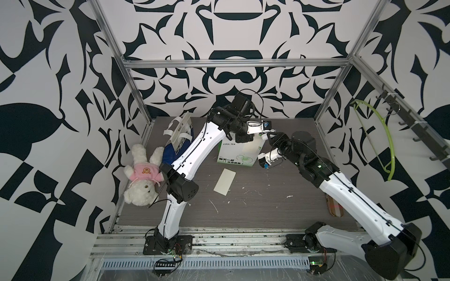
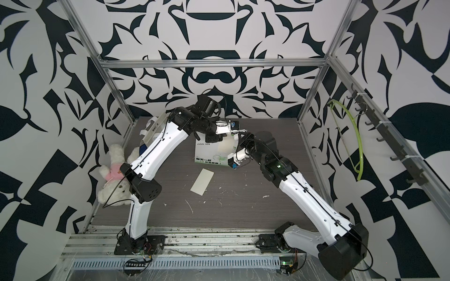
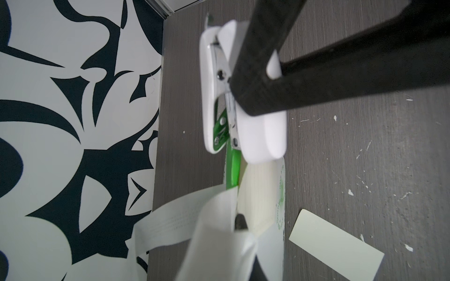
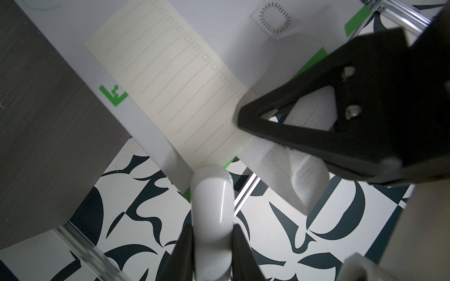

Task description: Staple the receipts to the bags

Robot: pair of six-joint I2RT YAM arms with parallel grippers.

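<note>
A white bag [image 1: 236, 150] with green print hangs upright under my left gripper, which is shut on its top edge by the white handle [image 3: 185, 213]. Against the bag's face lies a cream lined receipt [image 4: 173, 84]; the left fingertips cover one side of its upper part. My right gripper is shut on a white stapler [image 3: 262, 128] with a green inner part [image 3: 220, 128]. The stapler's nose is at the bag's top edge, by the receipt's upper corner. Whether the edge sits between the stapler's arms cannot be told, and no staple shows.
A second cream paper [image 1: 225, 181] lies on the table in front of the bag. At the left stand a blue and beige bag [image 1: 180, 135] and a white plush toy [image 1: 144, 175]. The table's front right is mostly clear, with small scraps.
</note>
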